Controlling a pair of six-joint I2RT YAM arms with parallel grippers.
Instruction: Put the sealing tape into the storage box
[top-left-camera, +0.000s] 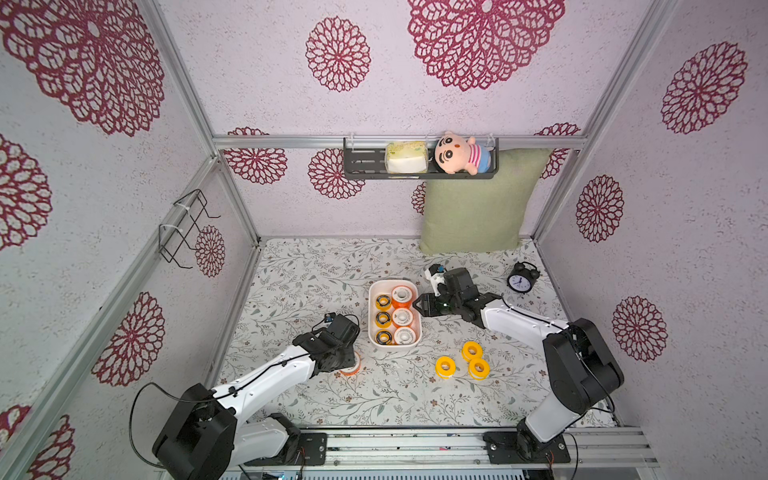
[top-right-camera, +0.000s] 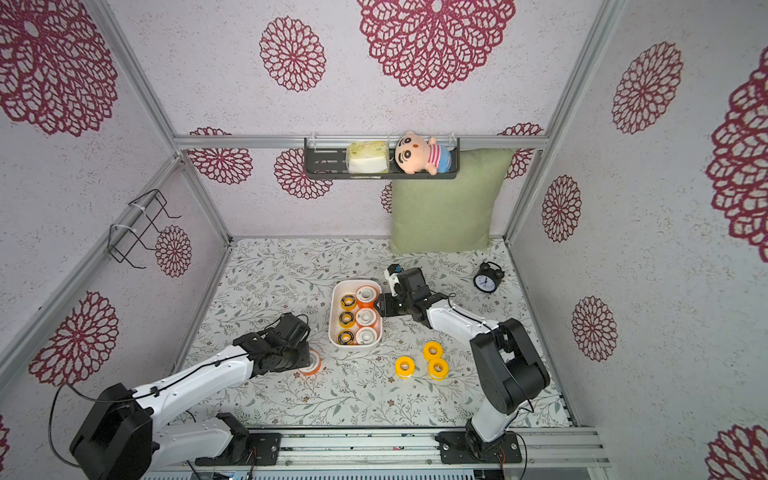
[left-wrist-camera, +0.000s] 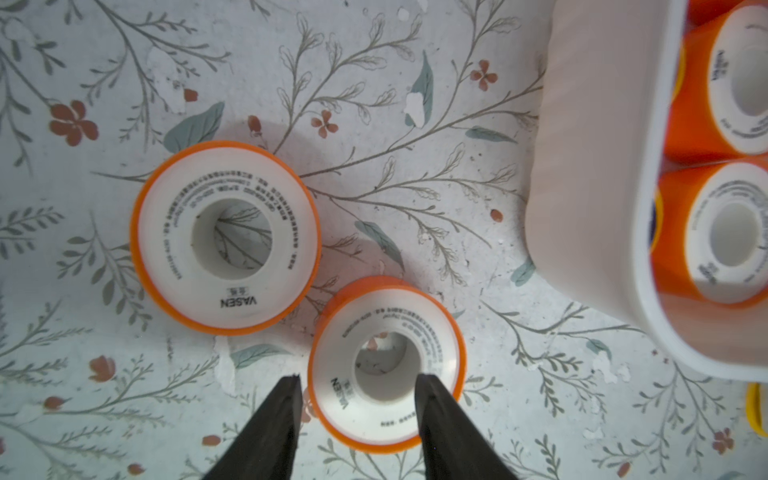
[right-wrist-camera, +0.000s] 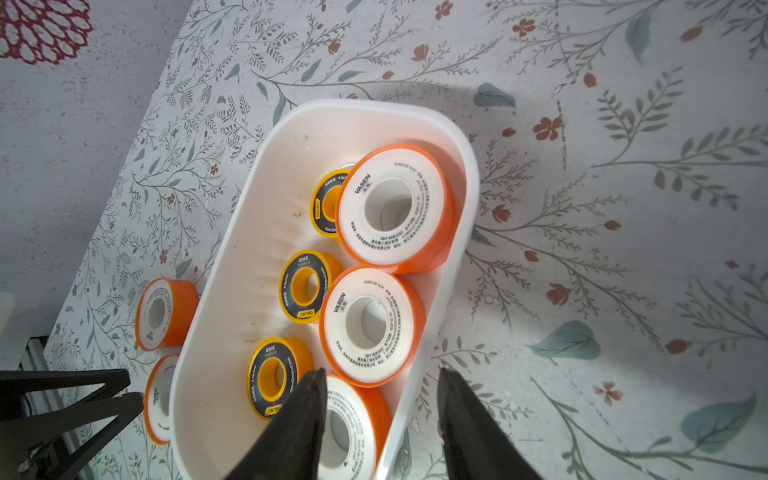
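Note:
The white storage box (top-left-camera: 372, 324) holds three large orange-and-white tape rolls in one row and three small yellow-and-black ones beside them. In the left wrist view, two more orange-and-white rolls lie flat on the table outside the box: a nearer roll (left-wrist-camera: 340, 392) and a farther roll (left-wrist-camera: 168, 240). My left gripper is open over the nearer roll, and its right fingertip overlaps that roll's face; contact cannot be judged. At the box's right wall, my right gripper stands open, the wall (right-wrist-camera: 432, 328) showing between its fingers. From above, the left arm hides part of the loose rolls.
Several yellow rings, one of them this ring (top-left-camera: 445, 367), lie on the table right of the box. A black alarm clock (top-left-camera: 522, 278) and a green cushion (top-left-camera: 480, 212) stand at the back right. Behind the box the table is clear.

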